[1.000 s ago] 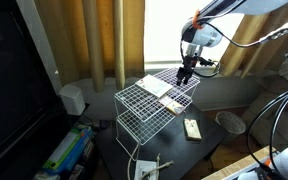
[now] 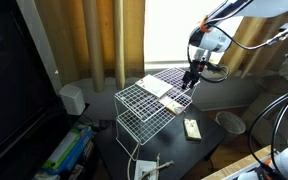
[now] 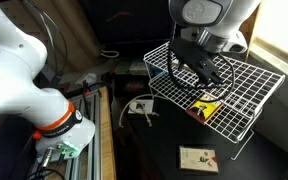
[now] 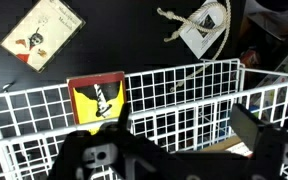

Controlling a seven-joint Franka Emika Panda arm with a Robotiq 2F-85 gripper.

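My gripper is open, its two dark fingers wide apart with nothing held between them. In the second exterior view the gripper hangs over a white wire rack. A red-edged booklet with a yellow cover lies at the rack, left of the fingers in the wrist view; whether it rests on top or on a lower level I cannot tell. On the dark table beside the rack is a cream booklet with a small printed figure. A white square with a beige cord lies apart from it.
A pale sheet or booklet is on the rack's far part. Books stand at the left, and a round basket is at the right. Bare dark table surrounds the cream booklet.
Over the last second my gripper has shifted slightly to the right in the first exterior view. The rack and booklets have stayed put.
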